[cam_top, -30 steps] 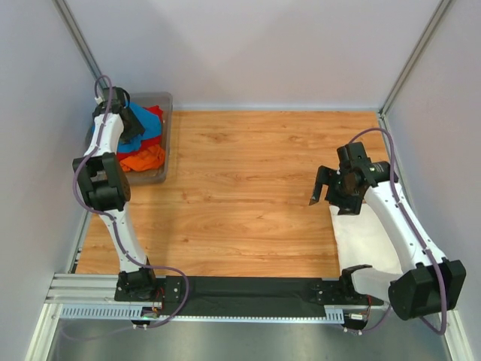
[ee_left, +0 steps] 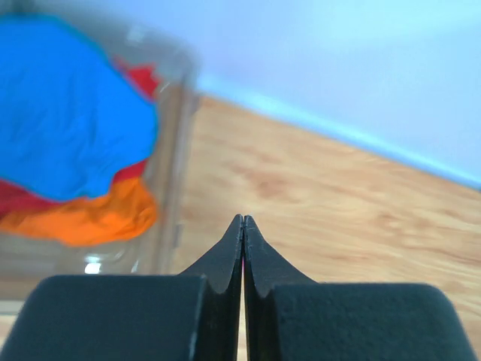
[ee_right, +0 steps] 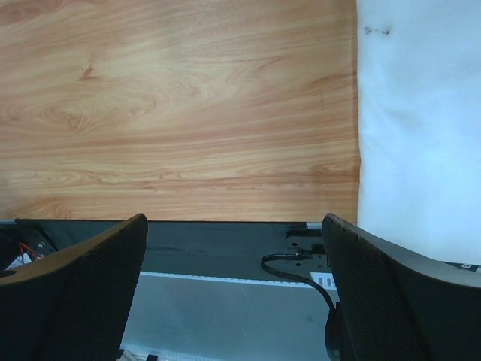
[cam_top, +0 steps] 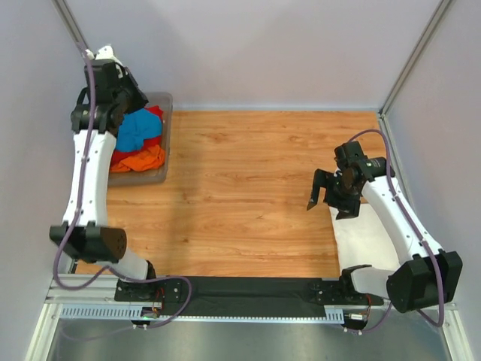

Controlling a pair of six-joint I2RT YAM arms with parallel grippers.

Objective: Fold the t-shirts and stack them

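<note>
The blue t-shirt (cam_top: pixel 137 131) lies crumpled in the clear bin (cam_top: pixel 167 143) at the far left, over red cloth (cam_top: pixel 155 111) and orange cloth (cam_top: pixel 143 159). My left gripper is shut with bare tips that meet; in its wrist view the blue t-shirt (ee_left: pixel 64 105) is off to the upper left, clear of the fingers. From above, that arm covers part of the bin. On the right, my right gripper stands wide open with only tabletop and table edge between its fingers. A white folded cloth (cam_top: pixel 366 237) lies flat under the right arm.
The wooden table (cam_top: pixel 248 188) is bare through the middle. Walls close in at the back and both sides. A dark rail (cam_top: pixel 248 293) runs along the front edge.
The left gripper has gone from open over the blue t-shirt to shut, and has risen away from the bin without it. Its fingers missed the blue t-shirt as they closed, and came together with no cloth between them. The right arm has shifted only slightly, still open.
</note>
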